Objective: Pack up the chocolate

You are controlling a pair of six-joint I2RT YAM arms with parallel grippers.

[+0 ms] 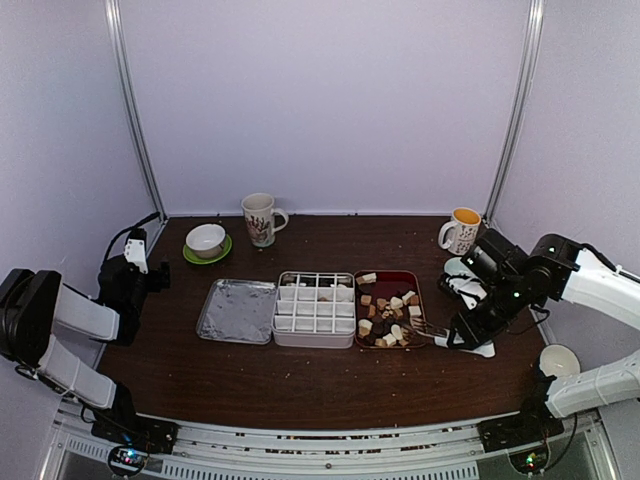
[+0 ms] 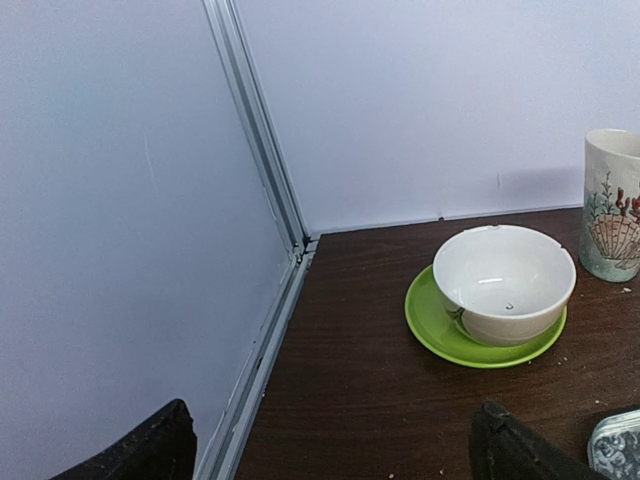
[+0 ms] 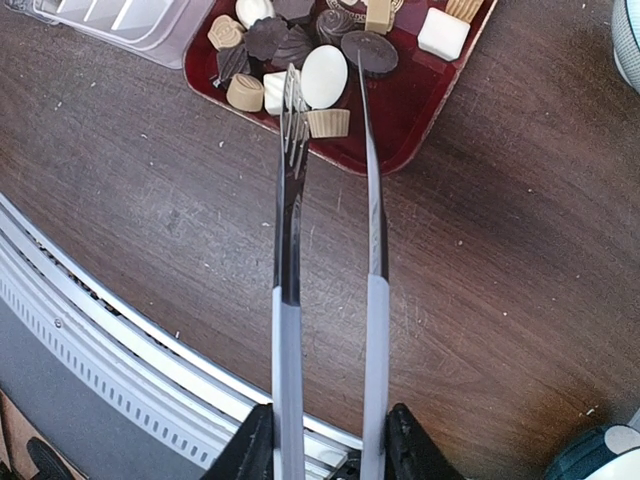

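Chocolates in brown, dark and white fill a red tray (image 1: 372, 290) at the right of the white divided box (image 1: 312, 338). My right gripper is shut on long tongs (image 3: 376, 330), whose fork and blade tips reach over chocolates at the tray's near edge, around a white oval piece (image 3: 324, 76). Whether the tips touch a piece I cannot tell. My left gripper stands open at the left, with nothing between its fingers. A silver lid (image 1: 237, 310) lies left of the box.
At the back left are a white bowl (image 1: 206, 236) on a green plate and a mug (image 1: 258, 216). An orange-lined mug (image 1: 460, 230) stands at the back right. The front of the table (image 1: 260, 385) is clear.
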